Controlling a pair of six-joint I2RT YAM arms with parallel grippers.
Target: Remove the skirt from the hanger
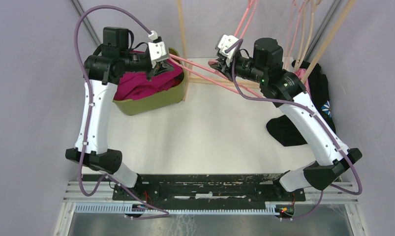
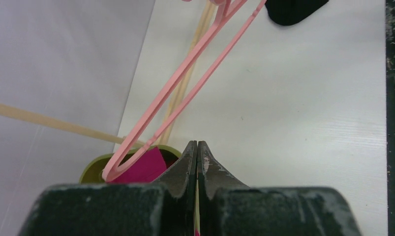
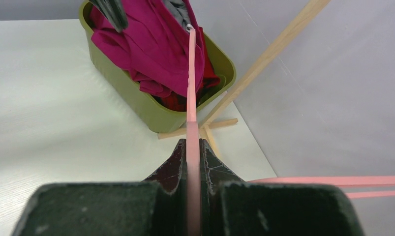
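Observation:
A pink hanger stretches between the arms, held by my right gripper, which is shut on it, as the right wrist view also shows. No skirt shows on it. My left gripper is near the hanger's far end, over the magenta cloth in a green bin. In the left wrist view its fingertips are together with nothing visible between them, and the hanger's looped end lies ahead to the left.
A wooden stand rises at the back. More hangers hang at the right, above black cloth. The middle of the white table is clear.

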